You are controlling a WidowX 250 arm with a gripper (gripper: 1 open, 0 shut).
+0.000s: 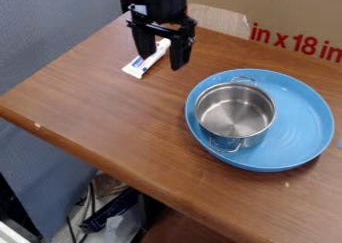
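Note:
My black gripper [162, 52] is at the top middle, its two fingers spread open, over a white tube [140, 63] lying on the wooden table [94, 107]. The tube reaches in between or behind the fingers; whether they touch it I cannot tell. A steel pot [235, 108] with wire handles sits on a blue plate [302, 137] at the right.
A cardboard panel [281, 7] with red print stands along the back. The left and front parts of the table are clear. Beyond the left edge are a grey-blue surface and clutter on the floor below.

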